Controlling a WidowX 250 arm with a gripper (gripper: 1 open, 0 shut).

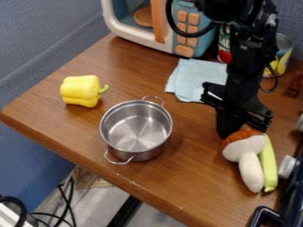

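My black gripper (236, 120) is lowered at the right of the table, just above and behind an orange-topped white toy mushroom (243, 137) beside a pale yellow-green corn or banana-like piece (268, 164). The fingertips are partly hidden and dark, so I cannot tell whether they hold anything. A steel pot (135, 129) stands at the middle, and a yellow pepper (81, 90) lies at the left.
A folded light cloth (190, 77) lies behind the pot. A toy microwave (142, 18) and cans (282, 53) stand at the back, dark equipment at the right edge. The wooden table (83, 124) is clear at front left.
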